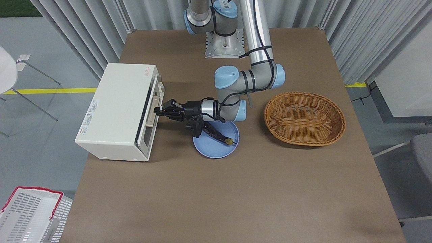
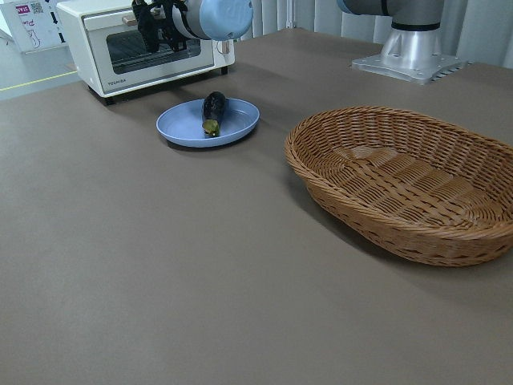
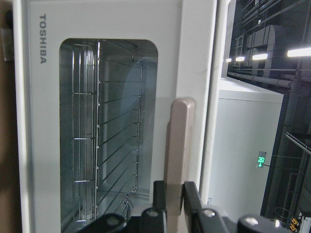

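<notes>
A white Toshiba oven [image 1: 111,111] stands on the left of the table. My gripper is shut on the pale bar handle [image 3: 179,136] along its door [image 3: 41,121], which leans slightly out at the top in the front view. Through the door's window in the wrist view, empty wire racks show. In the left view the handle is partly hidden by my gripper.
Beside the oven, below my wrist, a blue plate [image 1: 208,147] holds an eggplant [image 1: 218,133]. A wicker basket [image 1: 304,118] sits on the right of the table [image 1: 243,194]. The front half of the table is clear.
</notes>
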